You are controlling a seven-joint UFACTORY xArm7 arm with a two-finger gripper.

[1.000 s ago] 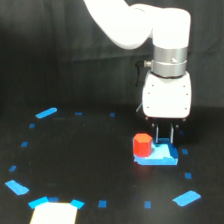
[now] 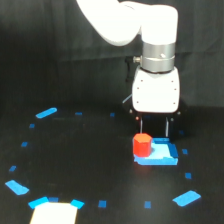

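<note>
A red block (image 2: 142,145) with a many-sided outline sits at the left side of a small blue tray (image 2: 170,160), covering part of its rim. The tray's floor looks pale. Above them hangs my gripper (image 2: 153,129), pointing down from a white hand. Its two thin dark fingers stand apart, the left one over the red block and the right one over the tray's right part. Nothing shows between them. The fingertips are faint against the dark background, and whether the left one touches the block is hard to tell.
The surface is dark, with blue tape strips (image 2: 186,198) and small blue squares scattered over it. A cream-coloured object (image 2: 54,213) with blue beside it is cut off at the bottom left edge. The middle and left are otherwise clear.
My gripper has shifted left and slightly up, and its fingers look farther apart than before. The red block and the blue tray look unmoved.
</note>
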